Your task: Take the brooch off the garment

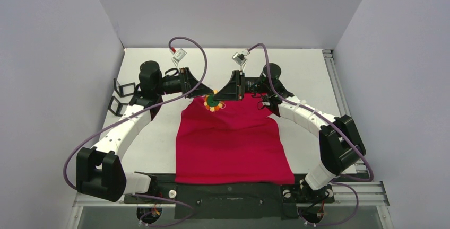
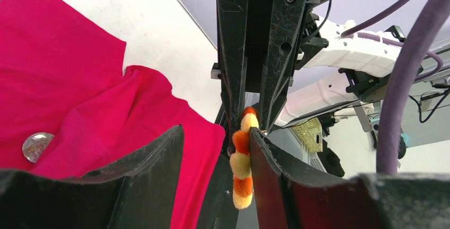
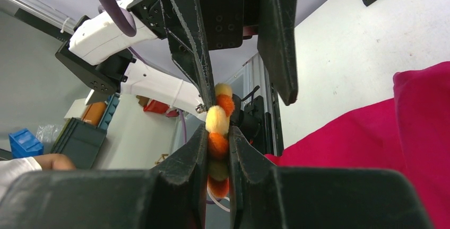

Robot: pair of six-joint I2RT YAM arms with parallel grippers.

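The brooch (image 1: 213,103) is a flower with a green middle and orange and yellow fluffy petals. It hangs above the red garment (image 1: 231,155). My right gripper is shut on it, its petals (image 3: 216,120) rising between the fingertips. Seen edge-on in the left wrist view, the brooch (image 2: 242,160) lies against one finger of my left gripper, which stands part open with a clear gap to its other finger. Along the brooch's side are a small metal piece (image 3: 200,108) and a white loop (image 3: 217,203).
A round shiny disc (image 2: 37,147) lies on the garment. Black frames (image 1: 121,99) stand at the table's left edge. White table (image 1: 151,157) shows on both sides of the garment. The two grippers are very close together.
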